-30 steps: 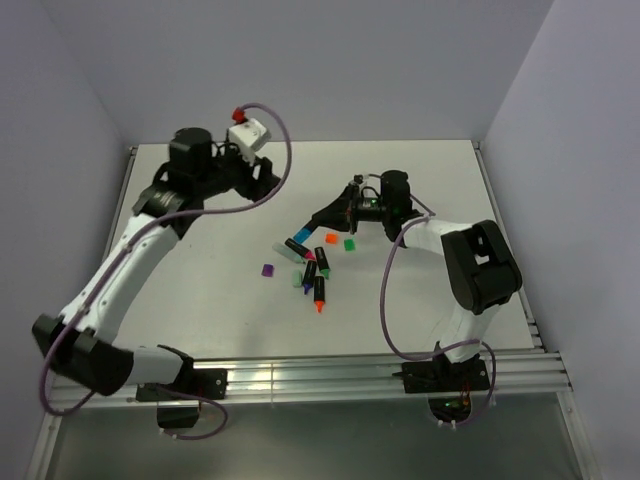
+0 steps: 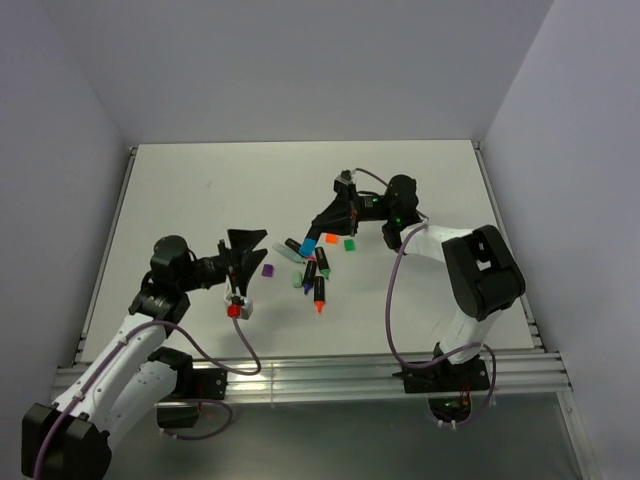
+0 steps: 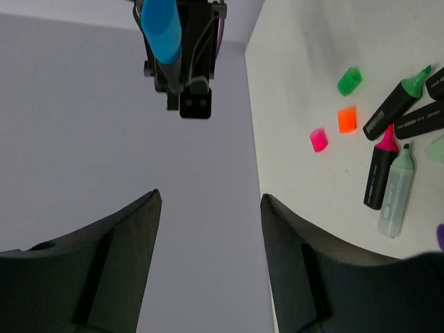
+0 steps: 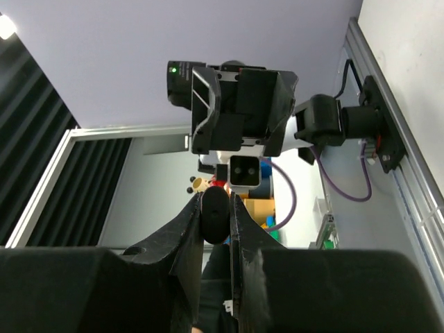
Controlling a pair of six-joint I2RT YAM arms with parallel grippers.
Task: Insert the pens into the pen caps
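Observation:
A black marker with a blue end (image 2: 309, 245) is in my right gripper (image 2: 322, 224), angled down toward the table's middle. In the right wrist view my right gripper has its fingers against the marker's dark rounded end (image 4: 215, 220). The left wrist view shows the blue end (image 3: 161, 31) at top left. My left gripper is open, its fingers wide apart with nothing between. On the table lie a green-tipped marker (image 3: 399, 103), a pink-tipped marker (image 3: 380, 170) and an orange-tipped marker (image 2: 319, 292). Loose caps are orange (image 3: 347, 120), green (image 3: 349, 81), pink (image 3: 318, 139) and purple (image 2: 267, 270).
A pale green pen (image 3: 397, 194) lies beside the pink-tipped marker, and other pens crowd close to it. The table (image 2: 200, 190) is bare toward the back and at the far right. Purple cables (image 2: 390, 290) loop from both arms.
My left arm has swung down from the back of the table toward the front, and its gripper now stands near the purple cap. My right gripper, with the marker, has shifted only slightly.

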